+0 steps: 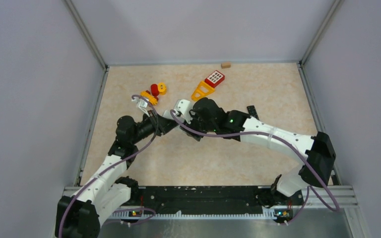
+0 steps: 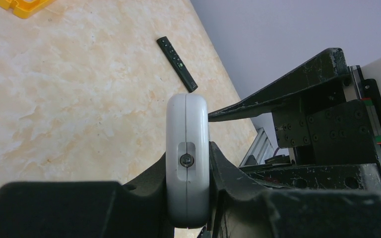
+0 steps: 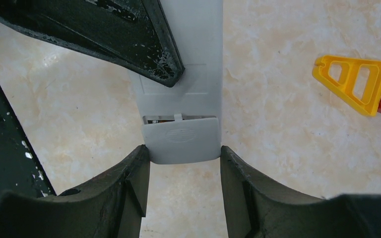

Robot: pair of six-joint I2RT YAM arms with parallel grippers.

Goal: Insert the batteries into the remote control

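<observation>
A white remote (image 2: 186, 134) is held end-on between the fingers of my left gripper, near the middle of the workspace in the top view. In the right wrist view its back (image 3: 178, 89) faces the camera, and a small white cover (image 3: 181, 141) sits over a narrow slot at its lower end, with metal showing inside. My right gripper is shut on that cover piece. Whether batteries lie inside is hidden.
A black remote (image 2: 176, 64) lies to the right on the table. A yellow triangular frame (image 3: 352, 84), a red block (image 1: 214, 78), several yellow and red toys (image 1: 154, 91) and a wooden block (image 1: 225, 65) lie at the back. The front table area is clear.
</observation>
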